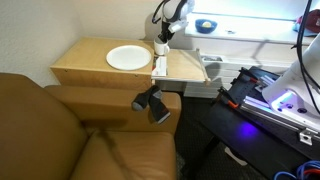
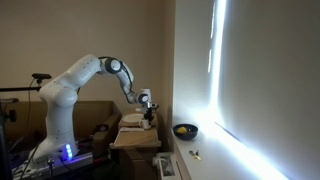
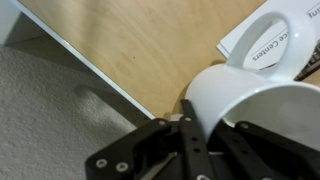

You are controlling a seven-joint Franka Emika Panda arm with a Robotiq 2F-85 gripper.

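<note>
A white mug (image 3: pixel 240 100) fills the right of the wrist view, its handle pointing up toward a printed sheet. My gripper is shut on the mug, its dark fingers against the near rim. In exterior view 1 the gripper (image 1: pixel 164 37) is at the back of the wooden table (image 1: pixel 90 55), with the mug (image 1: pixel 161 48) just below it. Whether the mug touches the tabletop cannot be told. In exterior view 2 the arm (image 2: pixel 112 66) reaches down to the table, and the mug is too small to make out clearly.
Left of the mug lies a white plate (image 1: pixel 130 57). In front of it is a white printed sheet (image 1: pixel 159 67). Dark cloth items (image 1: pixel 152 103) hang on the brown sofa (image 1: pixel 110 140). A small cup-like object (image 1: pixel 212 66) stands to the right. Bare wood shows at the table's left.
</note>
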